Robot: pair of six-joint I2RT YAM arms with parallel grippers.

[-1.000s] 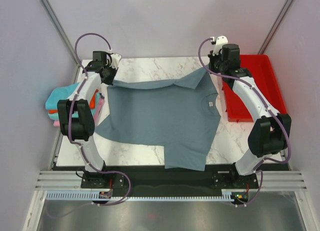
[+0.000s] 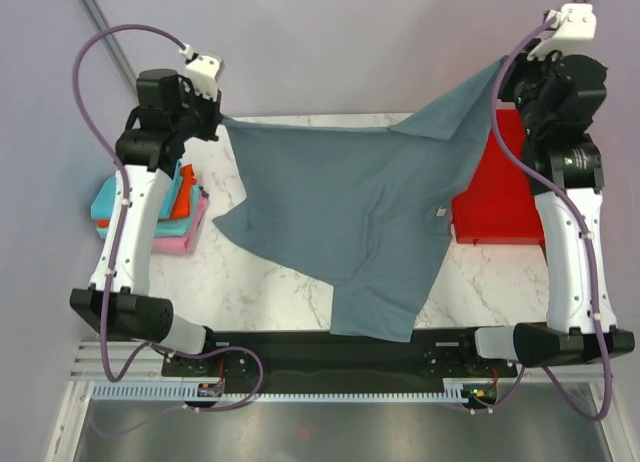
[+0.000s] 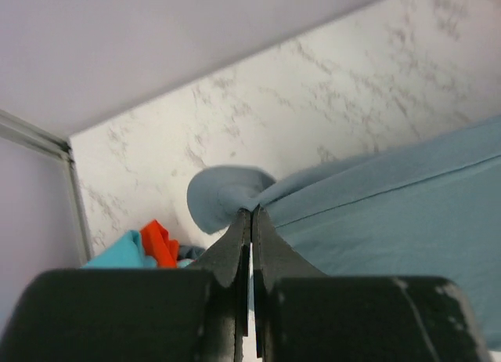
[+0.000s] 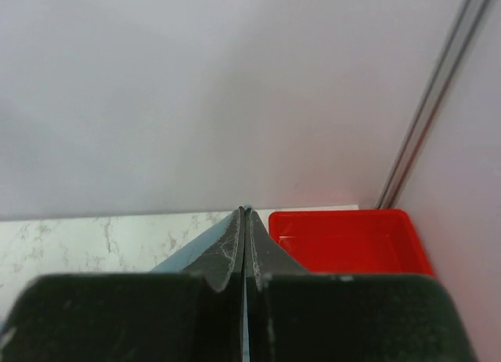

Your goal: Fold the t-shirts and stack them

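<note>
A grey-blue t-shirt [image 2: 340, 212] is stretched up between my grippers, its lower part lying on the marble table. My left gripper [image 2: 218, 117] is shut on its upper left edge; the left wrist view shows the cloth [image 3: 227, 193] bunched at the fingertips. My right gripper [image 2: 505, 67] is shut on the upper right corner, lifted higher, with the cloth [image 4: 192, 244] hanging from its tips in the right wrist view.
A stack of folded turquoise, orange and pink shirts [image 2: 175, 237] sits at the left. A red bin [image 2: 500, 227] stands at the right. Bare marble shows along the front corners.
Both arms have risen and moved apart, the right one further up and to the right, lifting the shirt's upper edge and stretching it taut.
</note>
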